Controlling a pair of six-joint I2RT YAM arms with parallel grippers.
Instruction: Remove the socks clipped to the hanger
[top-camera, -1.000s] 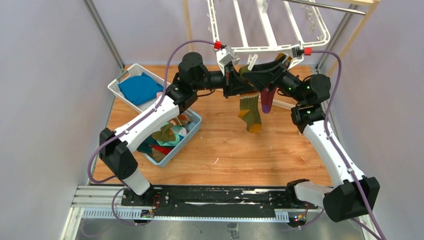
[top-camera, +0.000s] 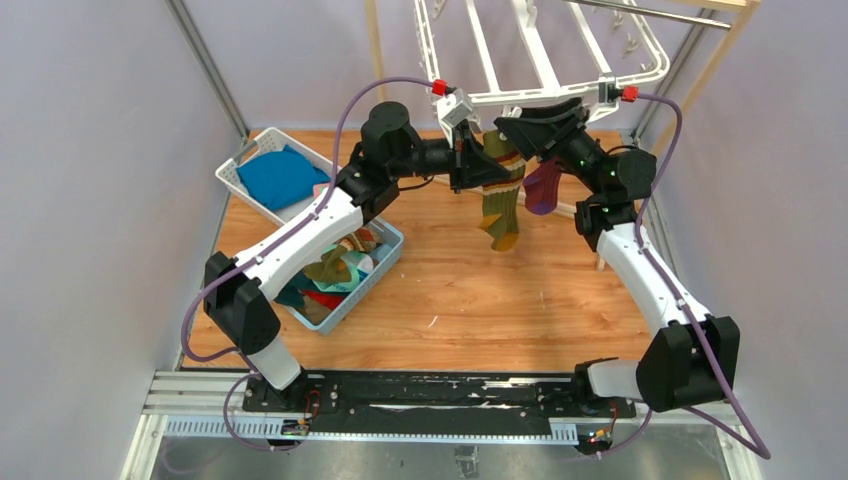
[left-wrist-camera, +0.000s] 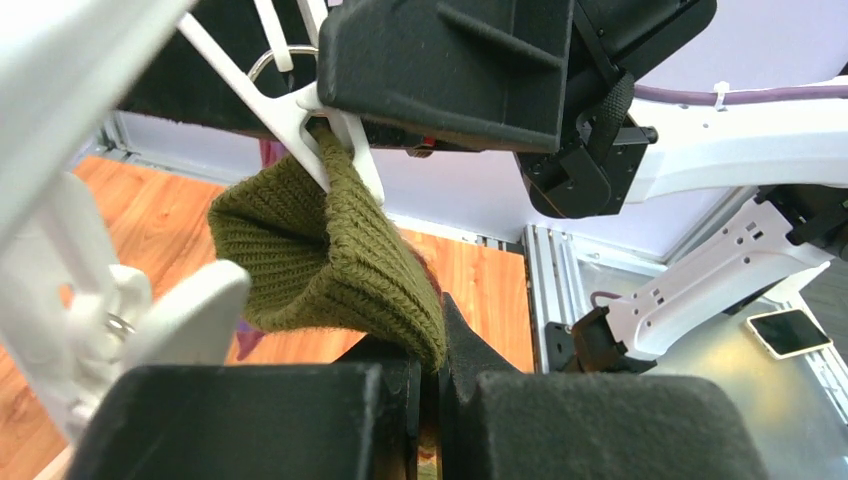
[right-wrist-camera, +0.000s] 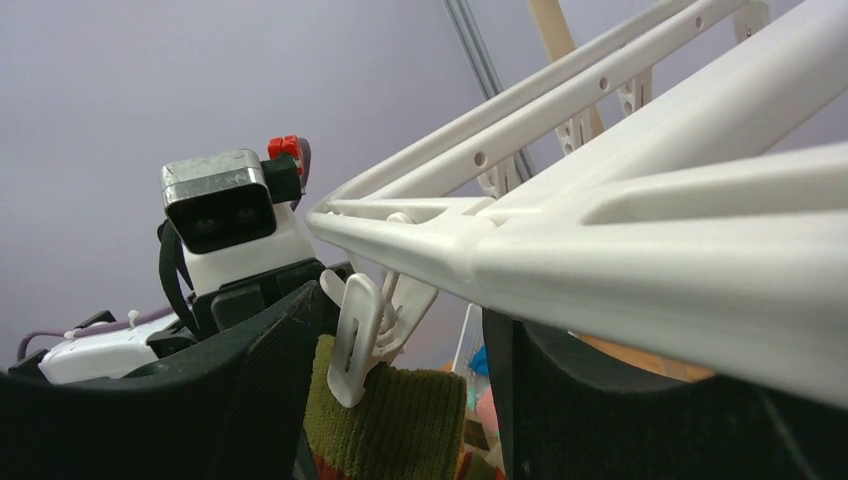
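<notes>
An olive striped sock (top-camera: 501, 205) hangs from the white hanger (top-camera: 540, 85). My left gripper is shut on the sock's fabric. In the left wrist view the sock's top is held in a white clip (left-wrist-camera: 295, 120). My right gripper is part open, its fingers either side of a white clip (right-wrist-camera: 356, 330) above that sock, under the hanger's rail. A purple sock (top-camera: 542, 188) hangs behind, to the right.
A white basket (top-camera: 228, 175) with blue cloth and a light-blue basket (top-camera: 345, 308) of mixed socks stand on the left. The front and middle of the wooden floor (top-camera: 480, 310) are clear.
The left arm is nearly still; the hanging socks have swung slightly.
</notes>
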